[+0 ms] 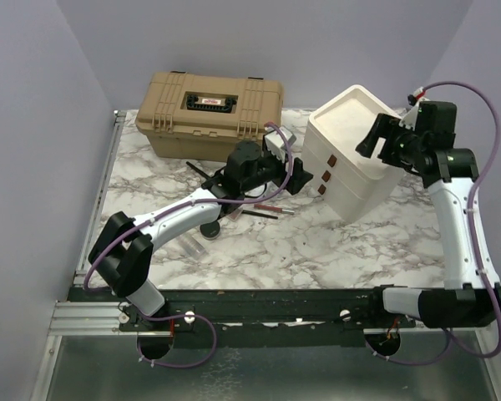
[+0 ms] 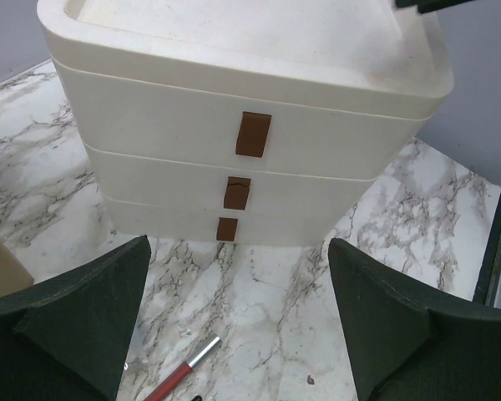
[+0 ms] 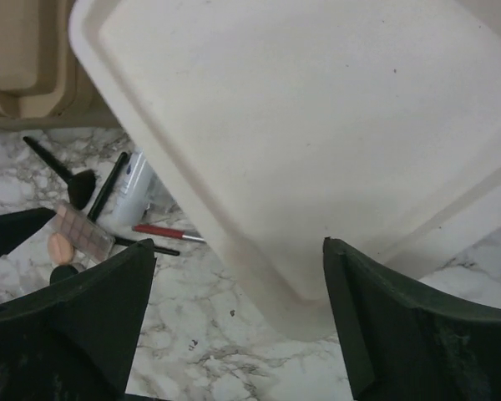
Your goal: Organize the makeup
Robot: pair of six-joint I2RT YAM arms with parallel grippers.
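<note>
A white cabinet (image 1: pixel 344 121) with three drawers and small brown handles (image 2: pixel 236 193) stands angled at the back right. All its drawers are closed. In front of its handle side, my left gripper (image 1: pixel 294 159) is open and empty. My right gripper (image 1: pixel 374 139) hangs over the cabinet's top near its right edge, fingers apart, nothing between them. Makeup lies loose on the marble table: a red-handled brush (image 1: pixel 273 208), a fluffy black brush (image 3: pixel 81 189), a palette (image 3: pixel 82 231), a peach sponge (image 3: pixel 60 249), a white tube (image 3: pixel 134 190) and a round black pot (image 1: pixel 210 229).
A tan toolbox (image 1: pixel 209 115) with a black handle sits at the back left, close to the cabinet. Clear flat pieces (image 1: pixel 190 244) lie at the left front. Bare marble (image 1: pixel 334 259) stretches before the cabinet.
</note>
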